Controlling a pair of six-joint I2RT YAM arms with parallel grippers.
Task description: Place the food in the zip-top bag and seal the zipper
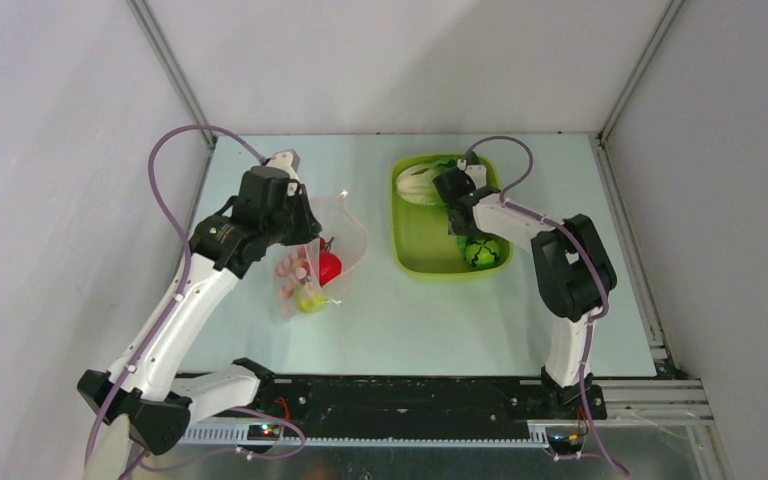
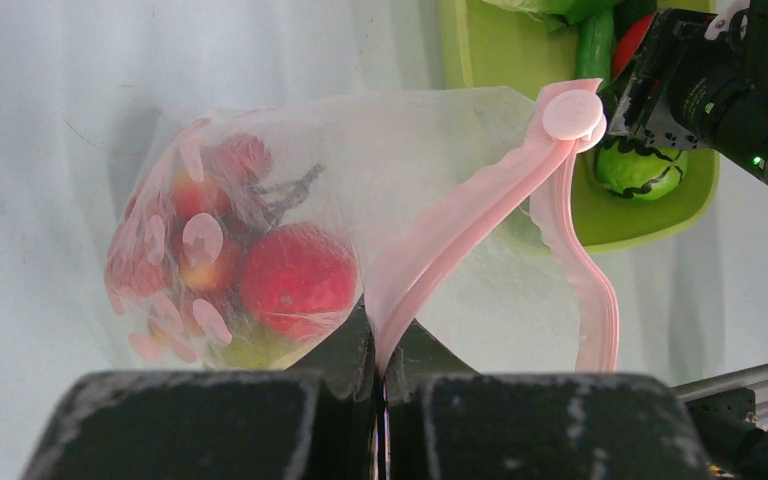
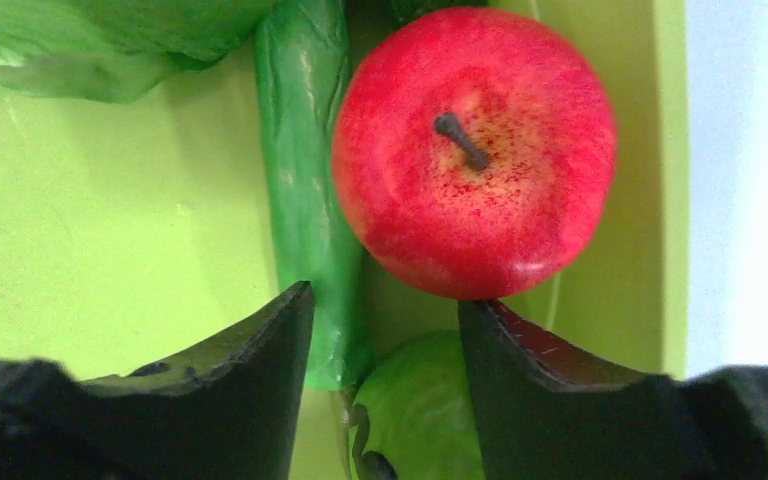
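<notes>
The zip top bag [image 2: 440, 230] holds red and yellow food, among it a large red fruit [image 2: 295, 280]. My left gripper is shut on the bag's edge by its pink zipper. My right gripper is part open inside the green bin [image 1: 422, 240], over a cucumber [image 3: 305, 180], a red apple [image 3: 475, 150] and a round green vegetable [image 3: 415, 410]; nothing shows held between its fingers.
A pale leafy cabbage [image 1: 415, 185] lies at the back of the bin. The pale table [image 1: 390, 330] is clear in front of bag and bin.
</notes>
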